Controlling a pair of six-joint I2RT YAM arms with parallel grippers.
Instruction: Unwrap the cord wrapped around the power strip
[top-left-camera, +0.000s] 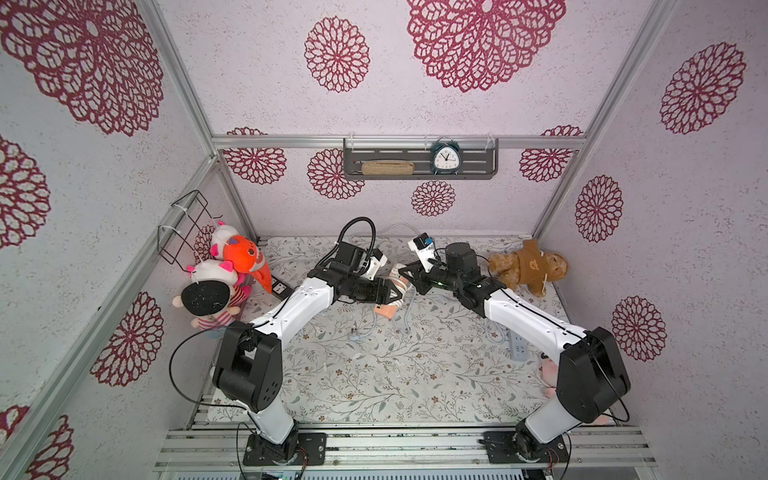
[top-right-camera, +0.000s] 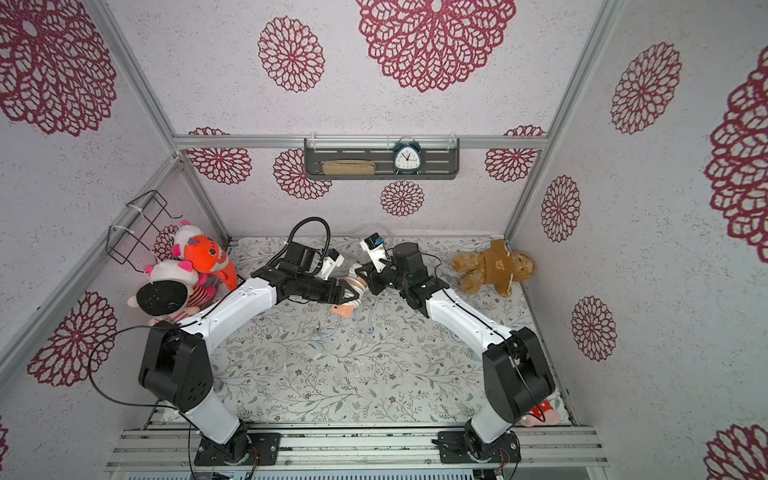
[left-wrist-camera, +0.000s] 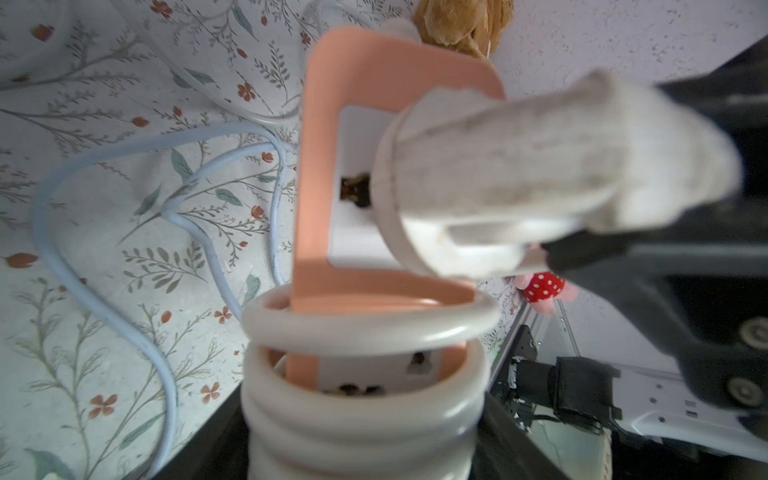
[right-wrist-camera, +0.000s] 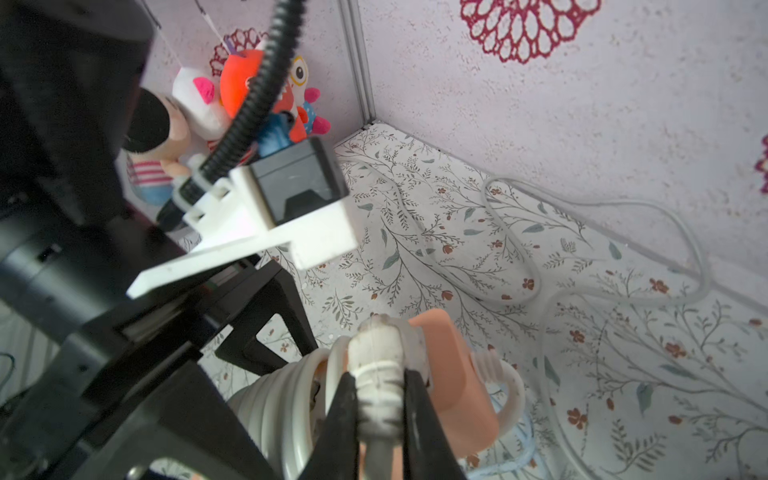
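Observation:
In the left wrist view an orange power strip (left-wrist-camera: 320, 160) with white socket panels is wound with several turns of white cord (left-wrist-camera: 368, 332). My left gripper (top-left-camera: 392, 293) is shut around the wrapped part, holding the strip above the table. My right gripper is shut on a white plug, which lies across the strip's socket face in the left wrist view (left-wrist-camera: 512, 168). Whether plug and strip touch, I cannot tell. Both grippers are close together at mid-table. The strip's orange end (top-left-camera: 386, 311) shows below my left gripper.
A pale blue cable (left-wrist-camera: 96, 300) lies loose on the table, and a thin whitish cable (right-wrist-camera: 632, 300) curls near the back wall. Plush toys (top-left-camera: 209, 292) sit left, a teddy bear (top-left-camera: 531, 268) back right. A grey strip (top-left-camera: 518, 346) lies at right. The front middle is clear.

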